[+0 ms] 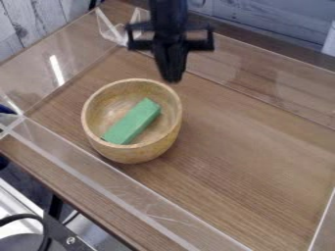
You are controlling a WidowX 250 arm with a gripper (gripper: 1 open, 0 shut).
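A round wooden bowl [106, 139] sits left of centre on the wooden table, with a green rectangular block [132, 123] lying inside it, tilted along a diagonal. The dark robot arm with my gripper [170, 69] is up at the top centre, beyond the bowl and apart from it. The gripper is dark and blurred, and its fingers are hard to make out; nothing shows held in it.
The wooden table [249, 167] is clear to the right of the bowl and in front of it. A clear plastic edge runs along the table's left and front. A dark cable [37, 218] lies at the lower left, off the tabletop.
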